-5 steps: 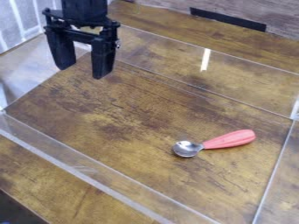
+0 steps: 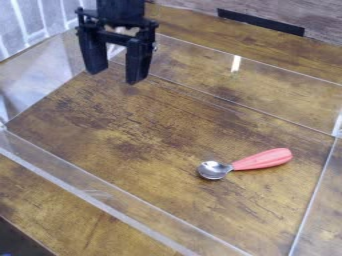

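Note:
My gripper (image 2: 115, 62) hangs in the upper left of the camera view, black, its two fingers spread apart with nothing visible between them, above the wooden surface. A spoon with a pink-red handle (image 2: 262, 160) and a metal bowl (image 2: 214, 170) lies at the lower right of the wooden floor, well apart from the gripper.
Clear low walls (image 2: 94, 200) enclose the wooden work area (image 2: 134, 140). A short white strip (image 2: 235, 64) is at the back. The middle of the floor is free.
The gripper has shifted slightly up and to the right in the view compared with about a second ago. The spoon has not moved.

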